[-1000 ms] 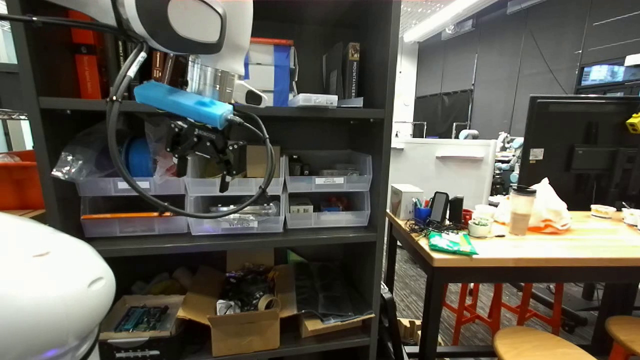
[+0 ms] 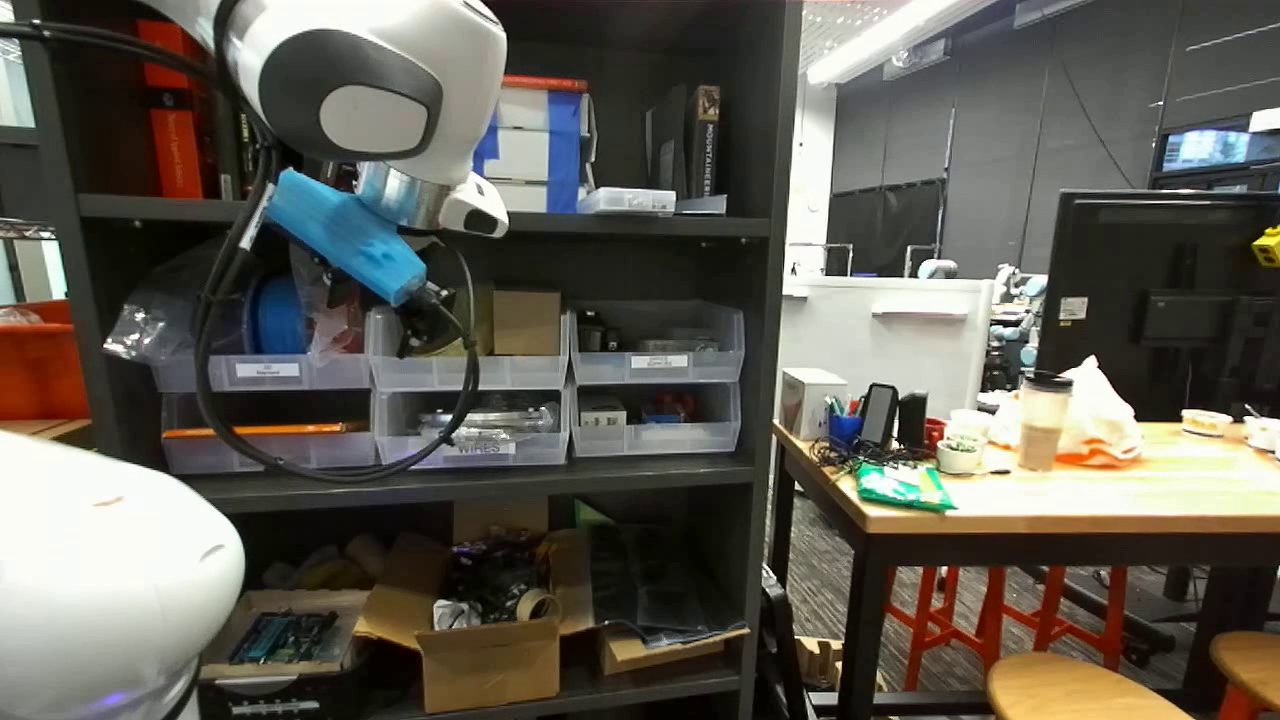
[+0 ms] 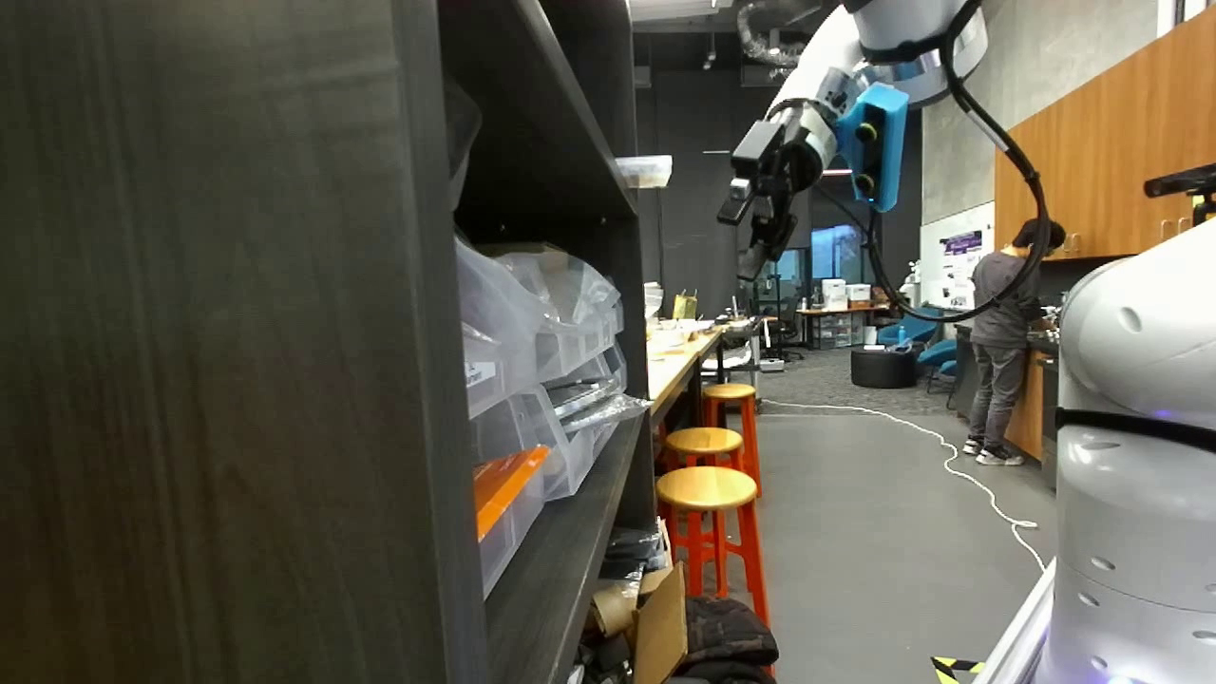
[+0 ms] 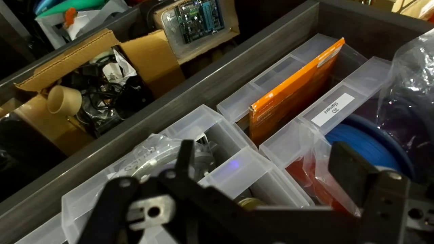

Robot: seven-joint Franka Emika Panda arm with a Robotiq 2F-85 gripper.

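My gripper hangs in the air in front of the shelf, its fingers apart and nothing between them. In the wrist view its two dark fingers stand wide, one finger on the left and the other on the right. Beyond them are clear plastic bins, one holding bagged wires and one an upright orange box. A blue spool sits in the bin labelled 3D filament. From exterior view 1, the blue-covered wrist part hides most of the gripper.
The dark shelf carries several bins on its middle level and a cardboard box below. Books and boxes fill the top. At the right stands a wooden table. A cable loops below the wrist, and a person stands far back.
The arm's wrist has tilted and turned, so the blue part slopes more steeply and the gripper fingers, visible before in exterior view 1, are now mostly hidden. The cable loop has shifted left and lower.
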